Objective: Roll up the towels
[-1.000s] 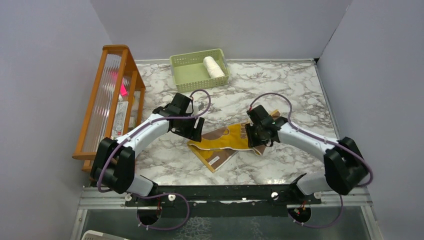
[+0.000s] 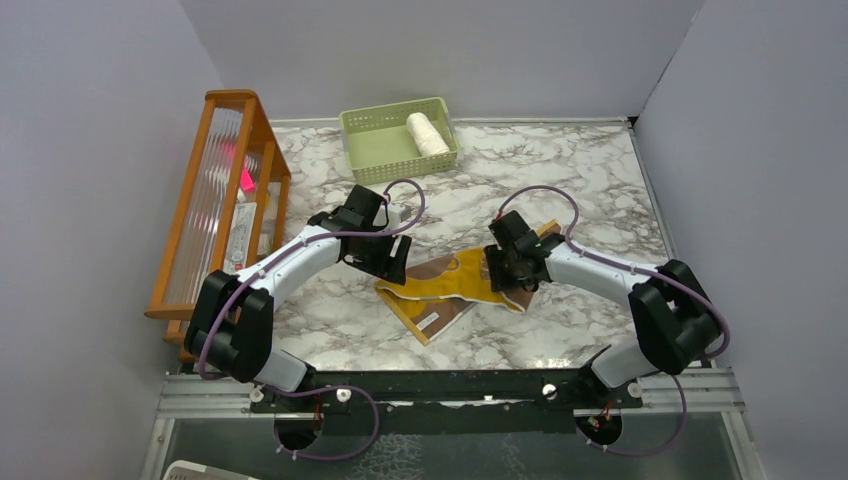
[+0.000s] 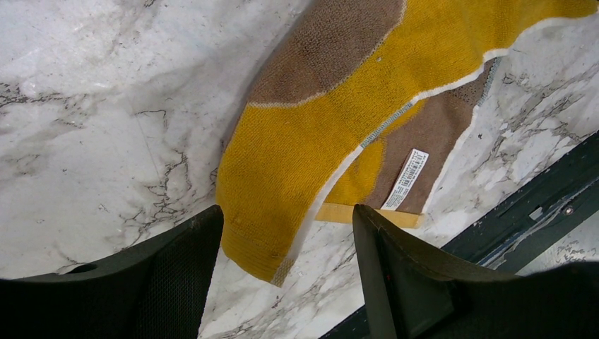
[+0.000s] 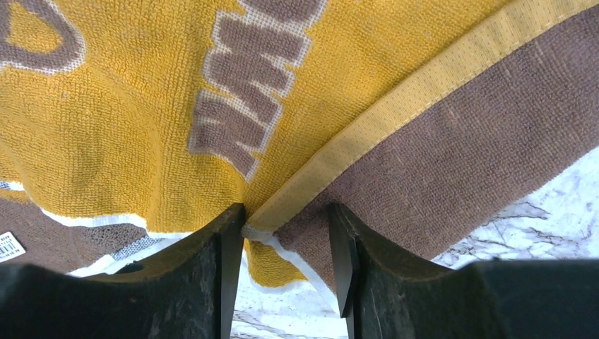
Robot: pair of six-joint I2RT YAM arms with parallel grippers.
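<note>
A yellow and brown towel (image 2: 437, 284) lies crumpled and partly folded over on the marble table, a white label (image 3: 405, 179) showing on a brown part. My left gripper is open above the towel's left end, with nothing between its fingers. My right gripper is low on the towel's right part, fingers apart, its fingertips at a folded yellow edge band (image 4: 367, 134) where brown and yellow layers meet; whether it grips any cloth I cannot tell.
A green basket (image 2: 372, 150) holding a white roll (image 2: 428, 134) stands at the back. A wooden rack (image 2: 208, 200) lines the left side. The table is clear behind and right of the towel.
The right arm's elbow has shifted a little, while its gripper stays at much the same spot on the towel. The left arm and towel are nearly unchanged.
</note>
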